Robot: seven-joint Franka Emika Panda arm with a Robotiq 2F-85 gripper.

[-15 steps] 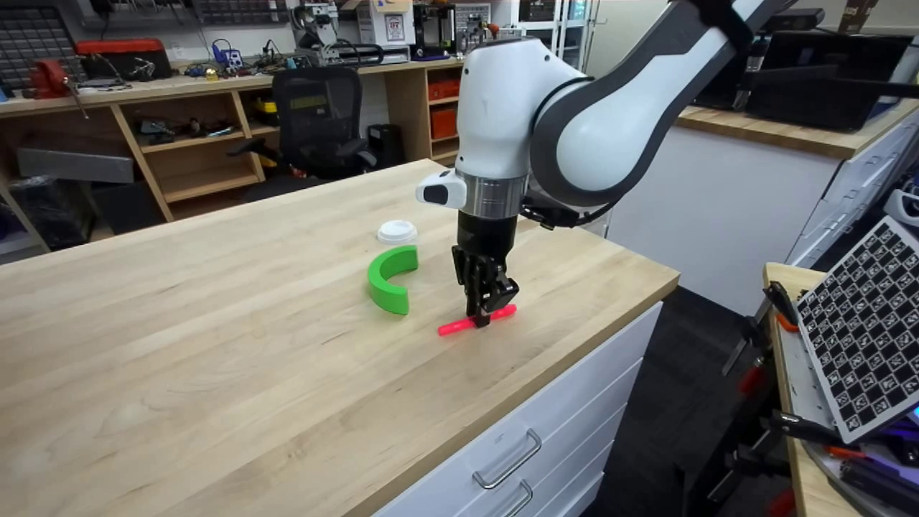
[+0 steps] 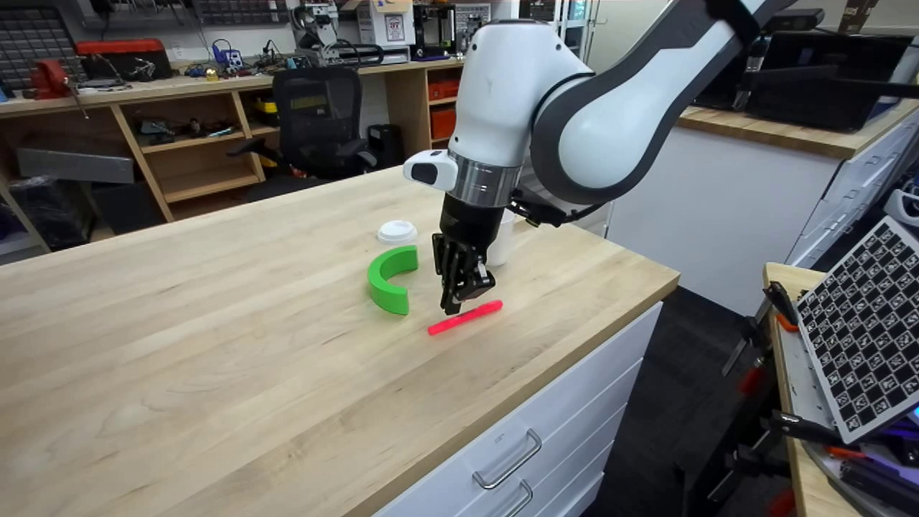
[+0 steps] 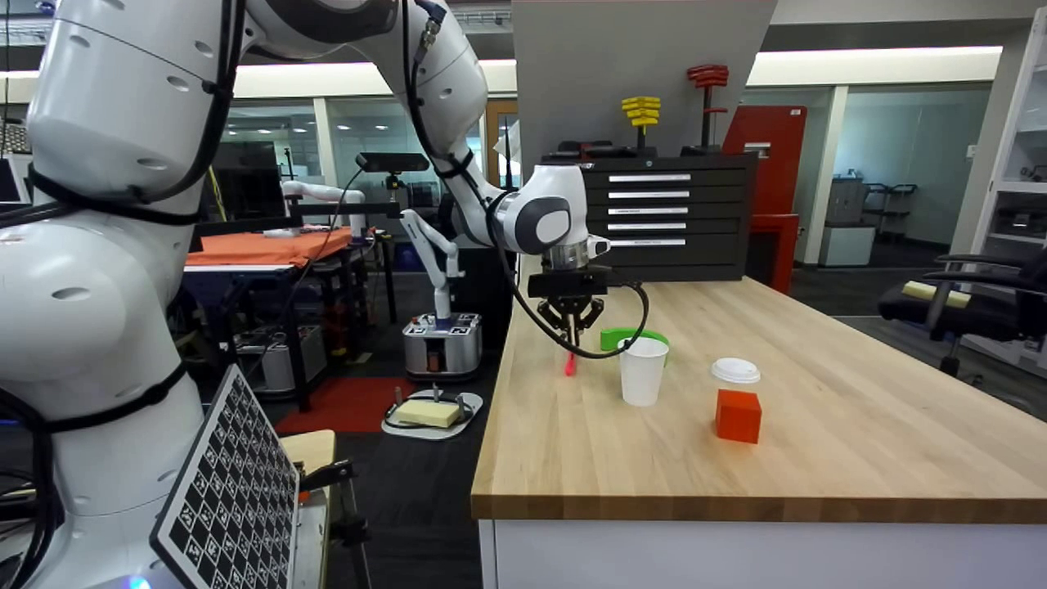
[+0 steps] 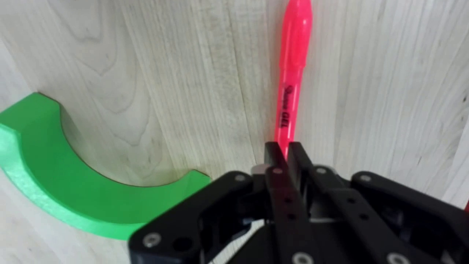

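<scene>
A pink Sharpie gel marker [image 4: 292, 70] lies on the wooden table, running away from my gripper in the wrist view. My fingers are parted by a narrow gap. Pink shows through at the tips, where they cover the marker's near end. From exterior view 1, the gripper [image 2: 450, 307] hangs just above and behind the marker [image 2: 465, 317], which appears to rest flat on the tabletop. A green half-ring [image 2: 385, 283] lies to the left of the gripper, apart from it.
A white cup [image 3: 643, 373] stands close by the gripper, partly hidden behind it in exterior view 1. A white lid [image 3: 736, 370] and an orange-red block [image 3: 738, 416] sit farther over. The tabletop [image 2: 215, 345] is broadly clear on the left.
My gripper has moved left and slightly up from its place over the marker. The marker has shifted a little to the left, and the white cup now shows behind the gripper.
</scene>
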